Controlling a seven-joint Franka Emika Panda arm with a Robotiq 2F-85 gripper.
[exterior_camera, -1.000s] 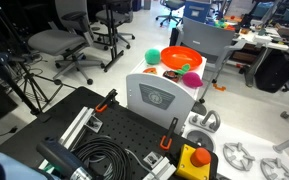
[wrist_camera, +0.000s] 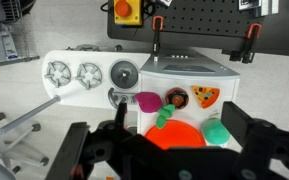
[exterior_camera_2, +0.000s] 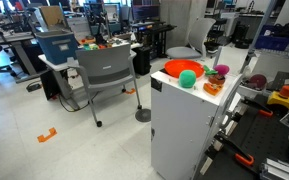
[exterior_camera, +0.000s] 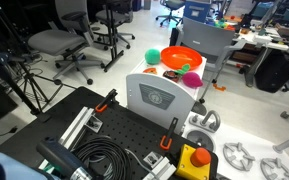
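Observation:
Seen from above in the wrist view, my gripper is open, its dark fingers wide apart and nothing held between them. Below it on a white surface lie an orange-red plate point(wrist_camera: 178, 136), a green round object point(wrist_camera: 215, 132), a magenta piece point(wrist_camera: 150, 102), a small green piece point(wrist_camera: 165, 116), a dark brown round piece point(wrist_camera: 178, 97) and an orange wedge like a pizza slice point(wrist_camera: 205, 95). The small green piece lies by the plate's edge. Exterior view 1 shows the plate point(exterior_camera: 182, 60) behind an upright white panel point(exterior_camera: 159, 96); the gripper is in neither exterior view.
White burners point(wrist_camera: 58, 72) and a round basin point(wrist_camera: 124, 74) stand beside the toys. A yellow box with a red button point(exterior_camera: 196, 160) sits on the dark perforated table point(exterior_camera: 134, 130), near coiled black cable point(exterior_camera: 104, 157). Orange-tipped clamps point(exterior_camera: 172, 135) stick up at the table's edge.

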